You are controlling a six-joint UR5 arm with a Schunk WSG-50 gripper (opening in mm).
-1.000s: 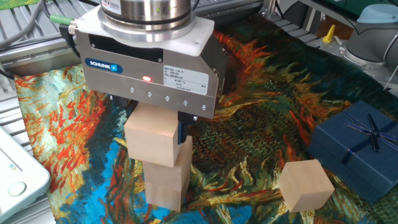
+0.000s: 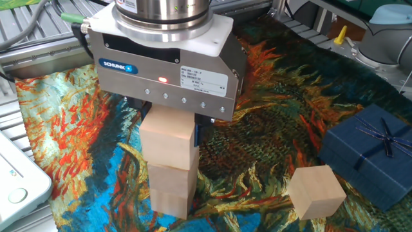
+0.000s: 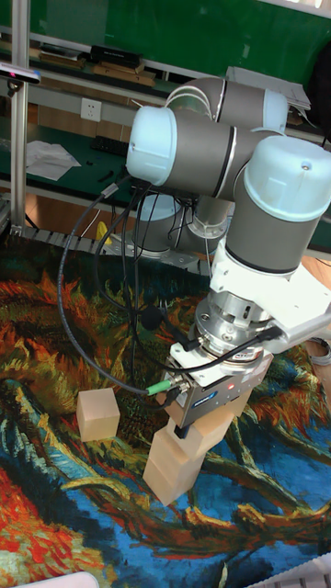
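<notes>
My gripper points down, shut on a pale wooden block, with a dark finger on either side of it. Directly under that block stands a column of wooden blocks, apparently two, resting on the cloth. The held block covers the column's top face, so whether they touch cannot be told. In exterior view 2 it sits slightly left of the column. A separate wooden block lies to the right on the cloth. Exterior view 3 shows that loose block apart from the column.
A navy gift box with a ribbon lies at the right. At the lower left is a white device. The colourful patterned cloth is bare between the column and the loose block.
My gripper and the held block have shifted a little to the right in exterior view 2, bringing the block more nearly in line with the column. The column, loose block and box stay put.
</notes>
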